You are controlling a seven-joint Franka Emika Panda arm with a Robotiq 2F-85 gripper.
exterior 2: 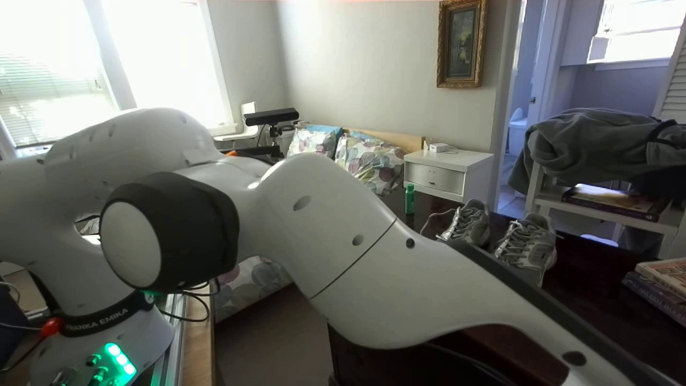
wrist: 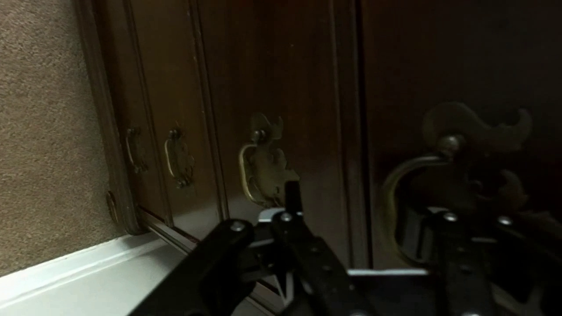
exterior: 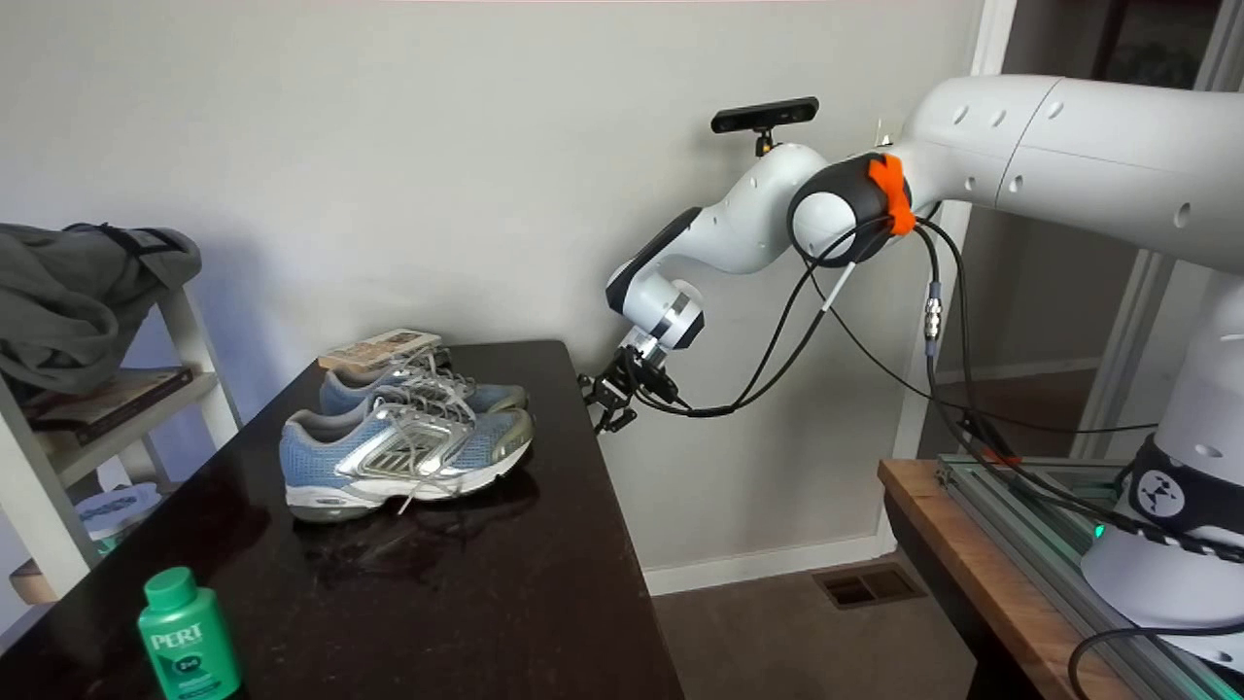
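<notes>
A dark wood dresser with brass bail handles fills most of the wrist view. My gripper is part open, its fingers apart, in front of the nearest drawer's handle (wrist: pixel 390 202). The right finger (wrist: pixel 416 234) overlaps that handle's loop; whether it passes behind the bail I cannot tell. The left finger (wrist: pixel 293 197) stands before the neighbouring drawer, near the lower end of its handle (wrist: pixel 245 174). In exterior view 1 the gripper (exterior: pixel 608 402) is close to the dresser top's (exterior: pixel 513 595) far right edge. Exterior view 2 does not show the gripper.
Blue-and-silver shoes (exterior: pixel 408 449), a green bottle (exterior: pixel 190 642) and books (exterior: pixel 379 349) rest on the dresser top. A wall stands close behind the gripper. Open floor (exterior: pixel 805 642) lies between the dresser and the robot's bench (exterior: pixel 968 548).
</notes>
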